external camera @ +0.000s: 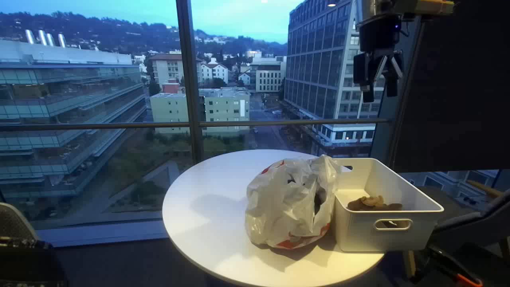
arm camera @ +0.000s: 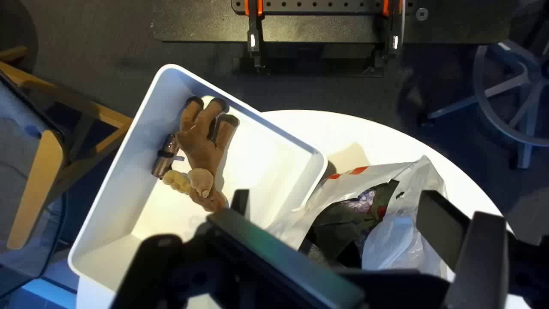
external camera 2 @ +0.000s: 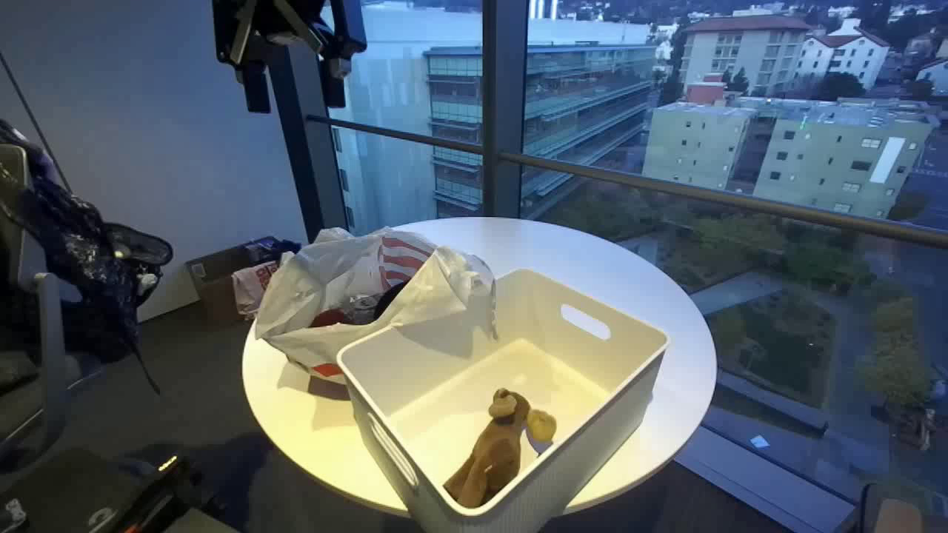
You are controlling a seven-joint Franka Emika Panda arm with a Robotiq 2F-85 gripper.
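My gripper (external camera: 380,93) hangs high above the round table, well clear of everything on it, and its fingers are open and empty. In the wrist view the gripper looks down with the plastic bag (arm camera: 406,239) between and beneath its fingers. That white bag, crumpled and open at the top, holds dark and coloured items that I cannot make out. Against it stands a white bin (external camera 2: 613,342) with handle slots. Inside the bin lie a brown plush animal (external camera 2: 498,453) with a pale mane and, beside it, a small brownish cylinder (arm camera: 165,157).
The white round table (external camera: 205,215) is bare on its left side in exterior view 1. The bin overhangs the table's edge. Chairs (arm camera: 36,170) stand around, and a window with a rail (external camera 2: 711,192) lies behind.
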